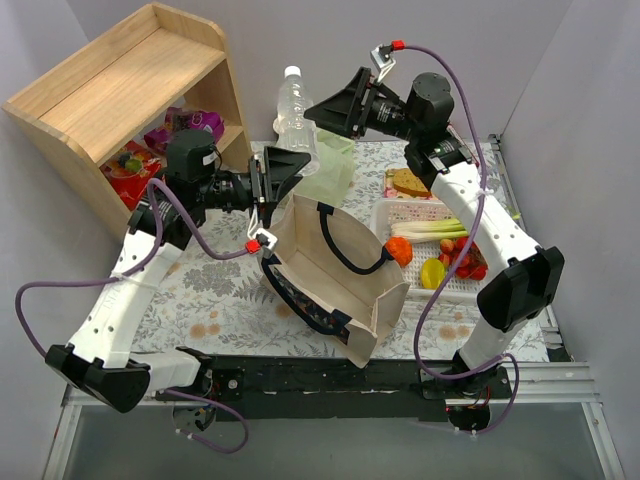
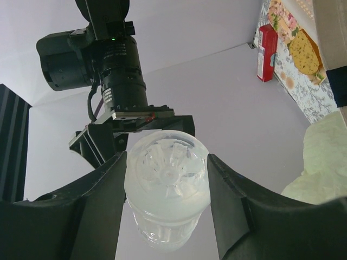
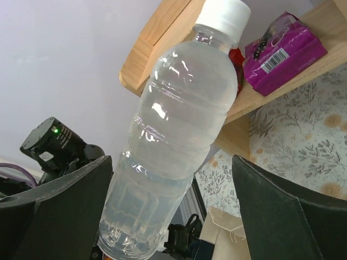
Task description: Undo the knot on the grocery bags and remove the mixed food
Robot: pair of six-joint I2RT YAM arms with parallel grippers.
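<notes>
My left gripper [image 1: 282, 172] holds a roughly level clear plastic bottle [image 1: 297, 112] by its bottom end, its cap pointing to the back, above a beige tote bag [image 1: 335, 290] with dark handles. In the left wrist view the bottle [image 2: 167, 184] sits between the fingers. My right gripper [image 1: 335, 110] stands open beside the bottle's upper part; in the right wrist view the bottle [image 3: 168, 119] lies between its spread fingers. A pale green plastic grocery bag [image 1: 330, 175] lies on the table behind the tote, partly hidden by the bottle; whether it is knotted I cannot tell.
A wooden shelf [image 1: 120, 70] with purple and red packets stands at left. At right are a white basket [image 1: 385, 225] of vegetables and a board with bread [image 1: 410, 182]. The patterned table is clear at front left.
</notes>
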